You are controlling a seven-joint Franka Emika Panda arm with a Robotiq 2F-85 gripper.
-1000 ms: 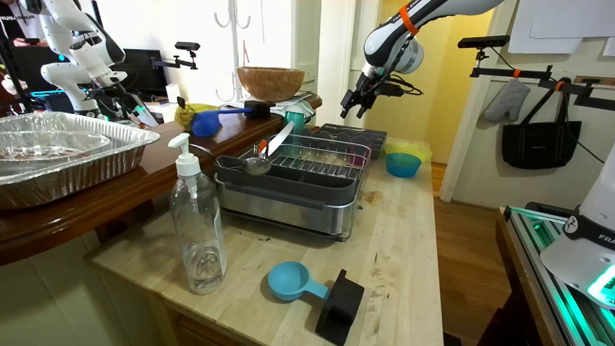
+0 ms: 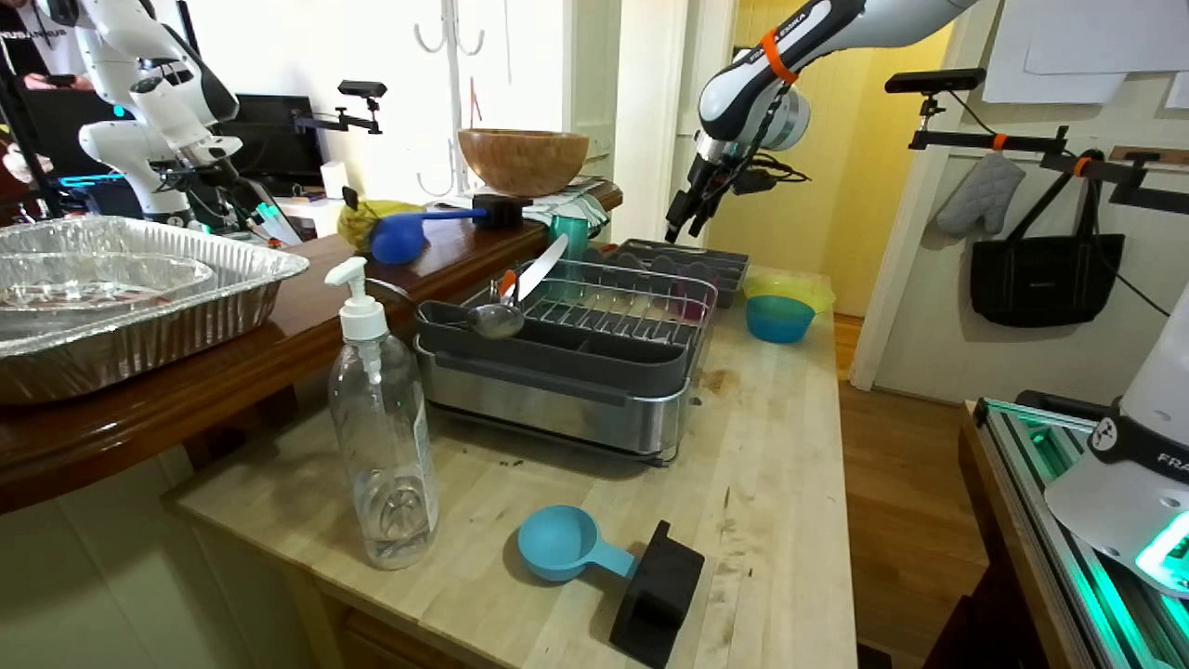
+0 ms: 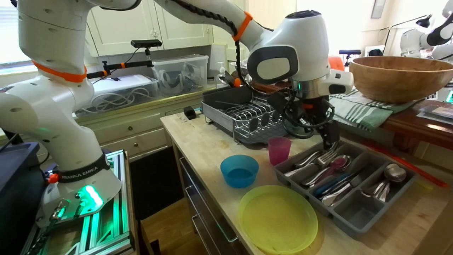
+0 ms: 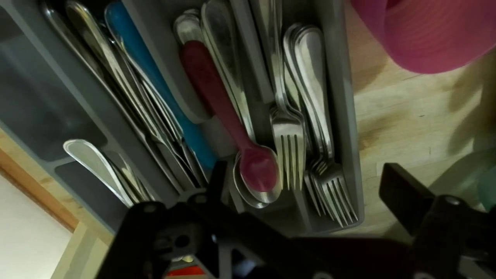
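My gripper stands open above the grey cutlery tray, with nothing held between its fingers. Below the opening lie several forks in the compartment at the tray's edge. Beside them rests a dark pink spoon on top of metal spoons. Farther left in the wrist view are knives, one with a blue handle. In exterior view 2 the gripper hangs over the tray's back end, its fingertips partly merged with dark parts. Exterior view 1 shows the gripper pointing down at the counter's far end.
A pink cup, a blue bowl and a yellow plate stand close to the tray. The wire dish rack is behind them. A wooden bowl sits on the raised ledge. Bare counter lies along the rack's side.
The gripper has turned to point more steeply down and sits slightly lower over the tray end. The objects on the counter look unmoved.
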